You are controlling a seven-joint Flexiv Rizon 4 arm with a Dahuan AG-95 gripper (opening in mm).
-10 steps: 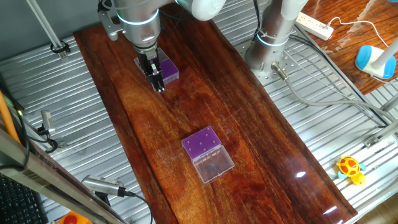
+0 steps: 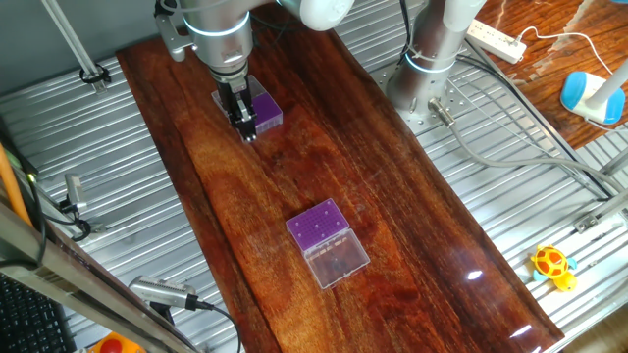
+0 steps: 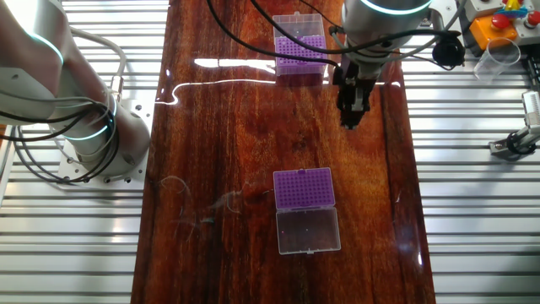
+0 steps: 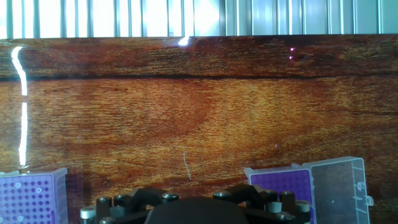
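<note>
My gripper hangs above the table, its two black fingers (image 4: 149, 198) apart in the wrist view with nothing seen between them. In exterior view 1 the gripper (image 2: 249, 137) is in front of the far purple rack box (image 2: 267, 110) and partly covers it. From the other side, the gripper (image 3: 351, 122) appears beside that box (image 3: 300, 51). A second purple rack box (image 3: 305, 187) lies nearer the table's middle, its clear lid (image 3: 309, 231) folded open. A few small pale items show in this rack (image 2: 317, 226) in exterior view 1.
The brown wooden table (image 2: 392, 245) is clear around the boxes. Off its edge stand a robot base (image 2: 417, 83), a yellow turtle toy (image 2: 552, 263) and a camera on a stand (image 2: 163, 292). Dark cables (image 3: 295, 38) cross above the far box.
In exterior view 1 my fingertips have shifted very slightly to the left. Both rack boxes stay where they were.
</note>
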